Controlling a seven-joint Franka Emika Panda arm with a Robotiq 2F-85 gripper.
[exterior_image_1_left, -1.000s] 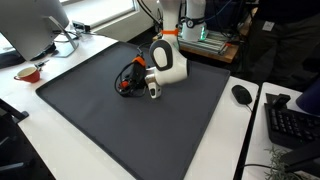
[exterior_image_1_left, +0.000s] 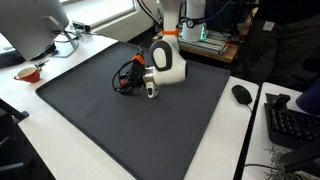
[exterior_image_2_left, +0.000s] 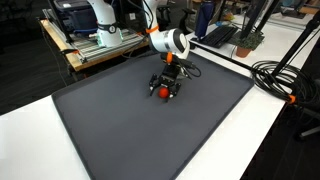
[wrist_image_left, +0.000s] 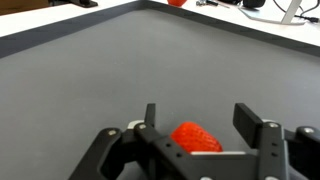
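Note:
A small red round object (exterior_image_2_left: 163, 93) lies on the dark grey mat (exterior_image_2_left: 120, 125), below my gripper (exterior_image_2_left: 164, 86). In the wrist view the fingers of my gripper stand apart, and the red object (wrist_image_left: 195, 138) shows in the gap, partly covered by the gripper's black parts. Something pale shows on either side of it; what it is, I cannot tell. From exterior view 1, the arm and cables largely hide the gripper (exterior_image_1_left: 136, 84) low over the mat. Whether either finger touches the object is unclear.
A red cup (exterior_image_1_left: 28, 74) stands beyond the mat on the white table (exterior_image_1_left: 60, 140). Most of the mat around the gripper is clear. A coil of black cable (exterior_image_2_left: 275, 78), a computer mouse (exterior_image_1_left: 241, 95) and a keyboard (exterior_image_1_left: 290, 122) lie off the mat.
The gripper and its cables have shifted slightly over the same spot, and less red shows in exterior view 1 now. The arm otherwise looks nearly still.

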